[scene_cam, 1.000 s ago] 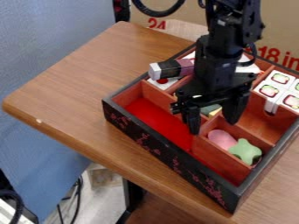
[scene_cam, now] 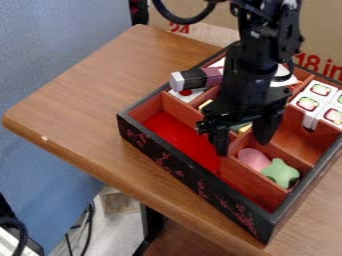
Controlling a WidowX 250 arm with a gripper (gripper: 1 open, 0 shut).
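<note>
A dark box (scene_cam: 174,161) with red compartments sits on the wooden table. My black gripper (scene_cam: 238,134) is down inside it, over the middle compartments, its fingers spread apart; whether anything lies between them is hard to see, with a pale yellow item partly hidden behind. A pink round piece (scene_cam: 253,159) and a green piece (scene_cam: 279,173) lie in the front right compartment. White pieces with red marks (scene_cam: 318,105) are at the right, and a white-and-purple item (scene_cam: 194,80) lies at the back left. The front left red compartment (scene_cam: 183,136) is bare.
The wooden table (scene_cam: 94,100) is clear left of the box. A cardboard carton (scene_cam: 187,32) stands behind. Cables hang at the lower left, beside the table's edge.
The gripper has shifted very slightly since one second ago; the box and its pieces look the same.
</note>
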